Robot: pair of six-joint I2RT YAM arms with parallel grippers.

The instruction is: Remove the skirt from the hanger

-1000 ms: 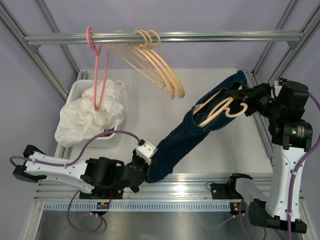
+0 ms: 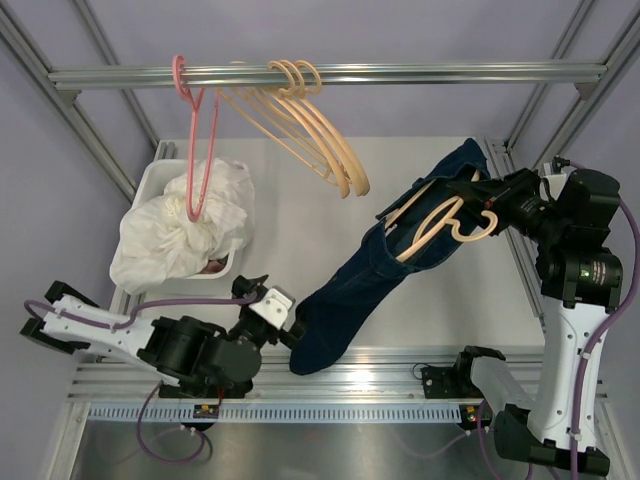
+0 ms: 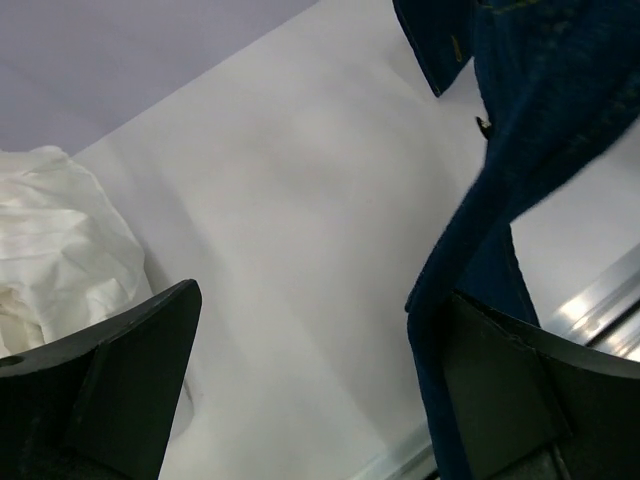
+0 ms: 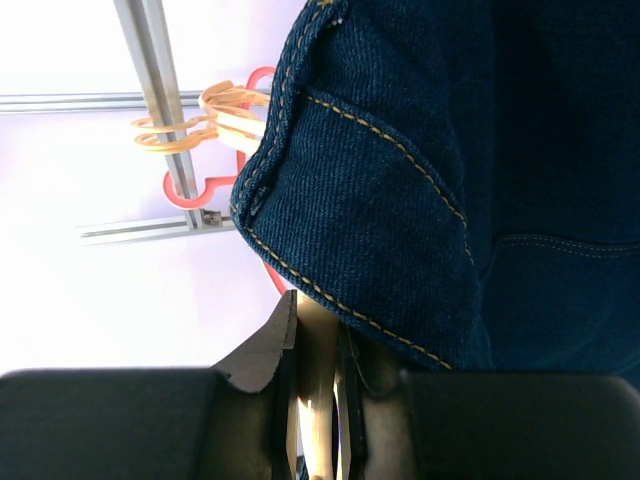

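A dark denim skirt point(image 2: 350, 290) hangs diagonally, its waist around a beige hanger point(image 2: 440, 222) on the right and its lower end hanging beside my left gripper point(image 2: 268, 312). My right gripper point(image 2: 478, 200) is shut on the beige hanger, whose bar point(image 4: 317, 360) shows between the fingers, with denim just above. In the left wrist view my left gripper stands open, the skirt's edge point(image 3: 470, 230) lying against its right finger.
The rail point(image 2: 430, 73) carries several beige hangers point(image 2: 330, 140) and a pink hanger point(image 2: 193, 150). A white bin point(image 2: 150, 180) with white cloth stands at left. The centre board point(image 2: 300, 230) is mostly clear.
My left gripper has shifted up-left, and the skirt's lower end now hangs lower, still touching its right finger.
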